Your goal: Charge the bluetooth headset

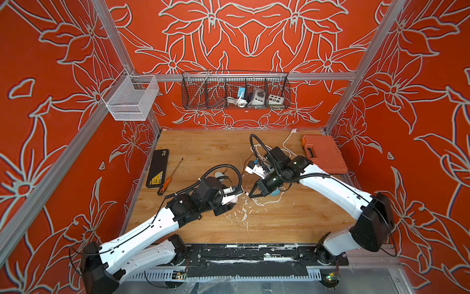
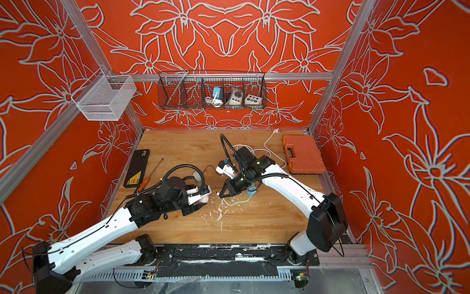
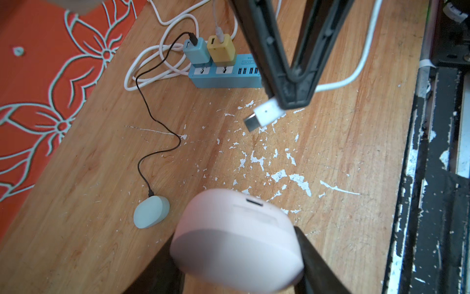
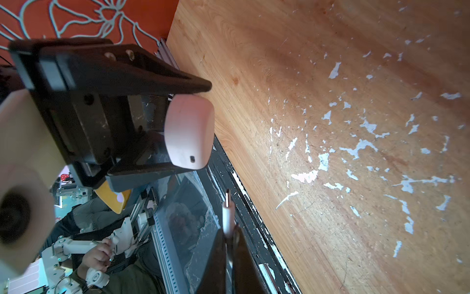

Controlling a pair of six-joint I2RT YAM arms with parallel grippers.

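My left gripper (image 1: 234, 201) grips a pink headset case (image 3: 235, 245) between its fingers, lifted off the table with its charging port visible in the left wrist view. My right gripper (image 1: 252, 193) is shut on the white cable plug (image 3: 264, 112), its metal tip pointing out toward the case; the two are close but apart. A pale round case (image 3: 150, 211) lies on the table with a black cable plugged in. The blue power strip (image 3: 225, 77) carries blue and yellow chargers.
An orange toolbox (image 1: 328, 156) is at the back right; a black box (image 1: 157, 166) and screwdriver (image 1: 166, 183) lie at the left. A wire basket (image 1: 203, 90) hangs at the back. The front of the table is mostly clear.
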